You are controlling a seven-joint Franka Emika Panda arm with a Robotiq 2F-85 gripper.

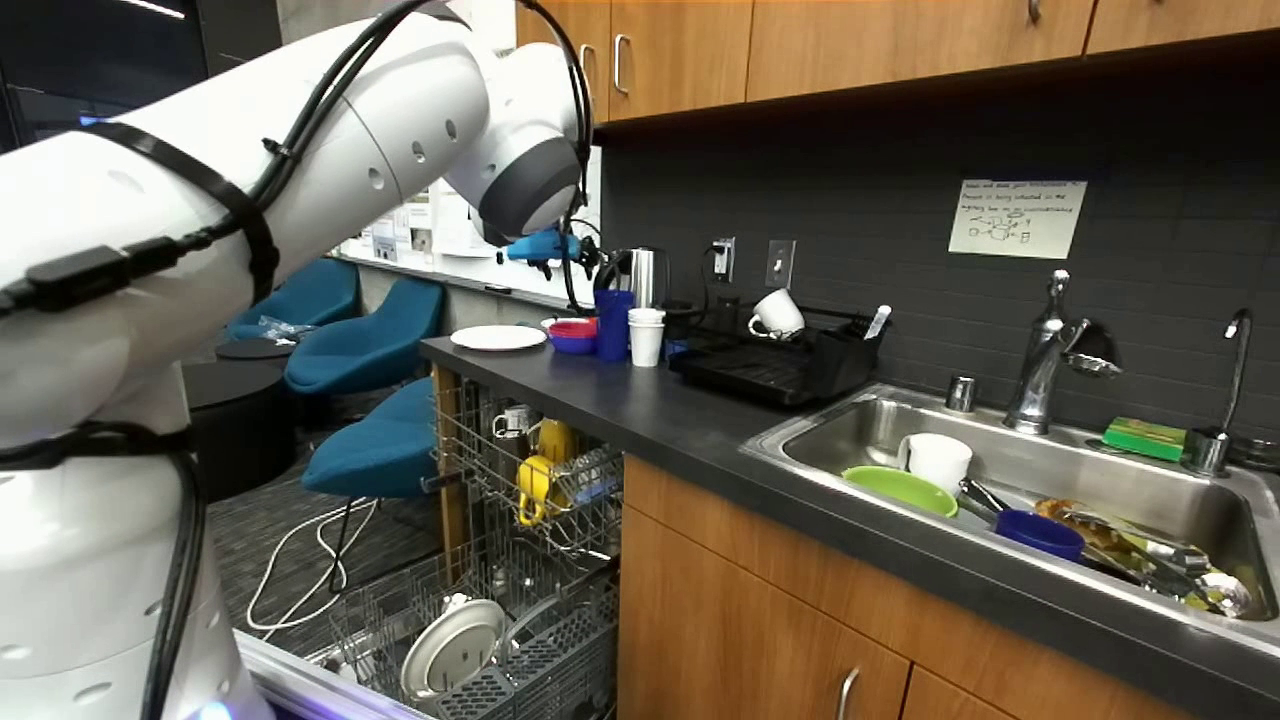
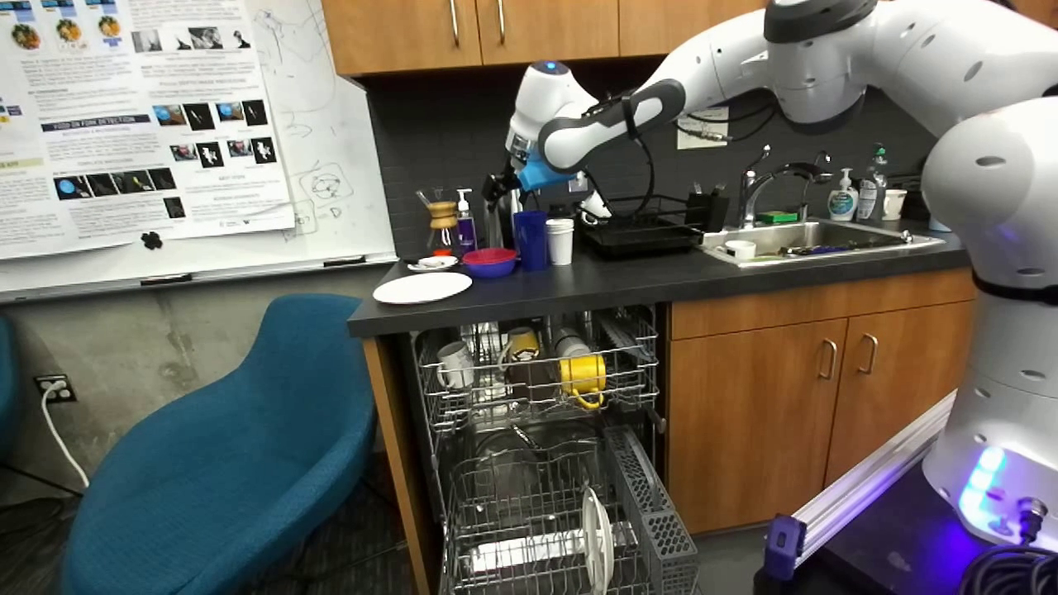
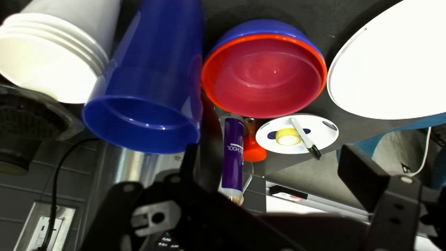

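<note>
My gripper is open, its dark fingers wide apart with nothing held between them. In exterior view 2 the gripper (image 2: 501, 187) hangs above the back of the counter's left end. Below it in the wrist view are a tall blue cup (image 3: 154, 79) and a red bowl (image 3: 267, 79) nested in a blue one. Left of the cup stands a stack of white cups (image 3: 58, 46). A large white plate (image 3: 393, 67) lies on the right, and a small white dish (image 3: 271, 125) holds a marker and a yellow roll. A purple bottle (image 3: 232, 154) shows between the fingers' lines, farther off.
The dishwasher's upper rack (image 2: 496, 382) is loaded with mugs, and a plate (image 2: 595, 540) stands in the lower rack. A black dish rack (image 1: 768, 372) sits beside the sink (image 1: 888, 414), which holds dishes. Counter front between plate and sink is clear.
</note>
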